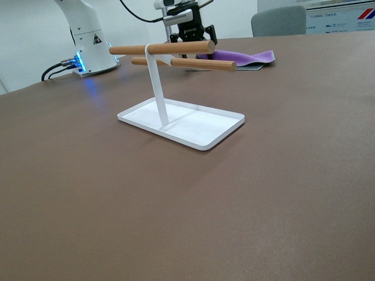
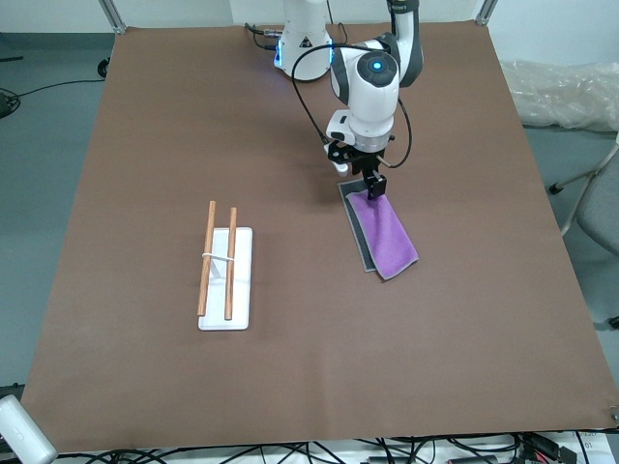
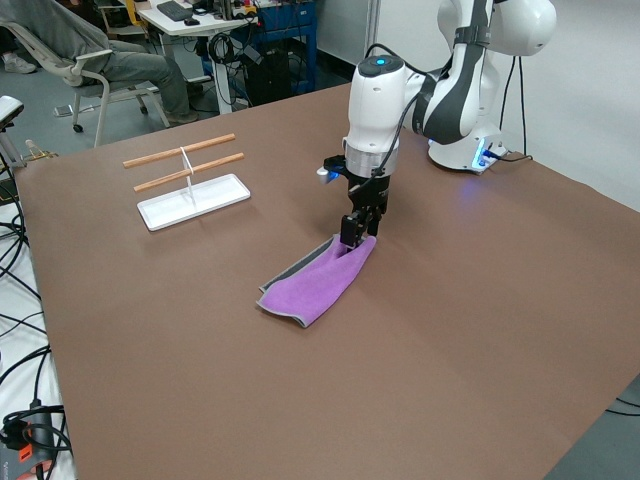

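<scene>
A purple cloth (image 2: 389, 237) with a grey layer beside it lies flat on the brown table, seen in the right view (image 3: 315, 285) and behind the rack in the top view (image 1: 252, 58). My black gripper (image 2: 376, 190) (image 3: 358, 230) is down at the cloth's far end, its fingertips at the fabric; whether they pinch it I cannot tell. A white rack with two wooden bars (image 2: 230, 273) (image 3: 187, 171) stands on the table apart from the cloth, on a white tray base (image 1: 205, 126).
The table (image 2: 319, 358) is bare around the cloth and rack. Cables run along the table's near edge in the left view. A chair (image 2: 602, 193) stands off the table's side.
</scene>
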